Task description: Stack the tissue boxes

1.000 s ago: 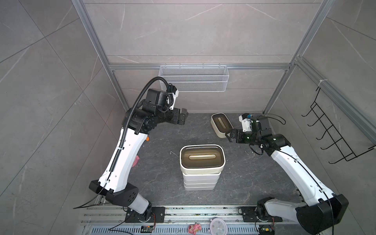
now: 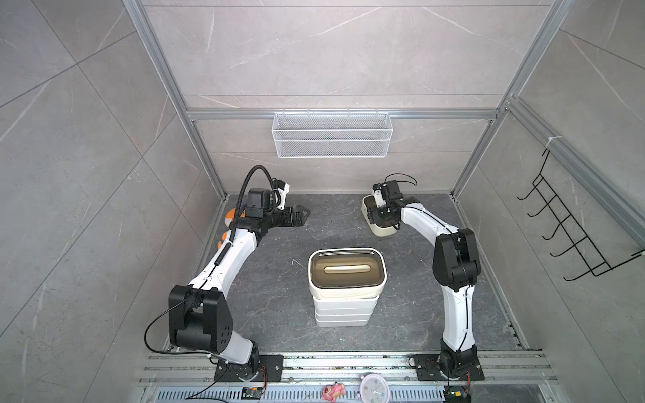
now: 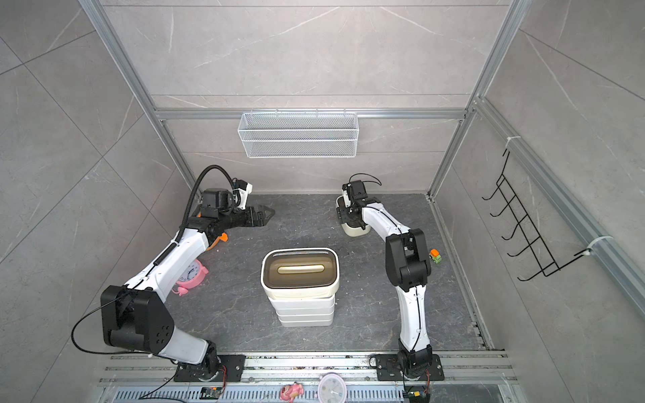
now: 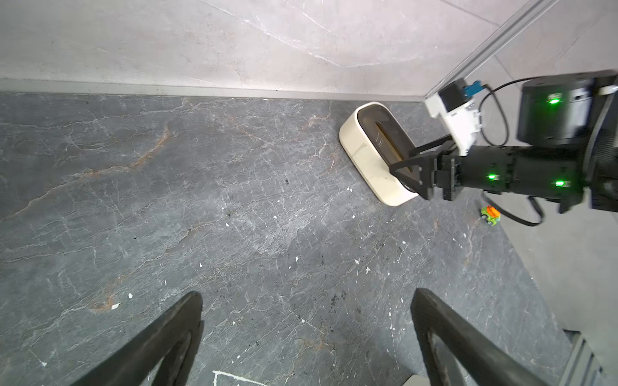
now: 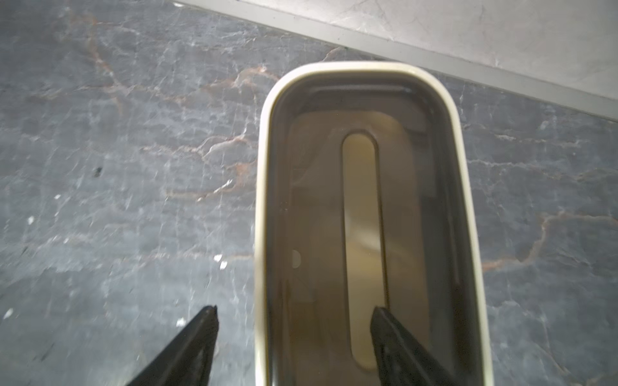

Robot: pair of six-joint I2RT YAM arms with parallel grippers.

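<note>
A cream tissue box point(image 2: 381, 231) with a brown slotted top lies near the back wall, right of centre. Over it hovers my right gripper, fingers apart. In the right wrist view its left finger point(image 5: 196, 344) appears beyond the box's left rim, while the other finger point(image 5: 399, 344) overlaps the brown top. Whether either touches the box cannot be told. A matching tissue box point(image 2: 346, 293) tops a stack of white layers point(image 2: 346, 312) at front centre. My left gripper point(image 2: 297, 216) is open and empty at the back left, above bare floor point(image 4: 257, 244).
A pink clock point(image 3: 191, 274) and an orange object point(image 3: 223, 237) lie by the left arm. To the right is a small orange-green toy point(image 3: 435, 256). A white mesh basket point(image 2: 332, 134) hangs on the back wall. Floor between the stack and back wall is mostly clear.
My right arm has swung left and back, bringing its gripper from beside the rear box to over it. The left arm has drawn back to the left and lower. The stack has not moved.
</note>
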